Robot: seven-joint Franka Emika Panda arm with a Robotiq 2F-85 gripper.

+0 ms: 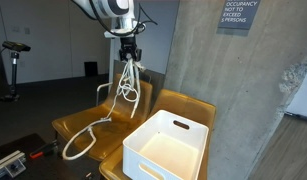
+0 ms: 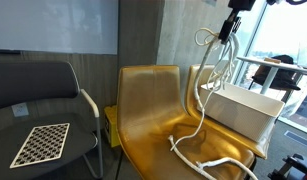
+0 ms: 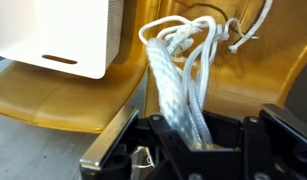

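Note:
A white rope hangs in loops from my gripper, which is shut on it above the brown chair. In the wrist view the rope comes out from between the fingers and drops toward the seat. Its lower end trails over the chair's front edge in exterior view 1. Exterior view 2 has the gripper near the top, with the bundled rope beneath it and a tail lying on the seat.
An open white bin stands on the neighbouring chair, and no contents show in it. Brown chair backs rise behind the seats. A dark chair with a patterned board is at the left of exterior view 2.

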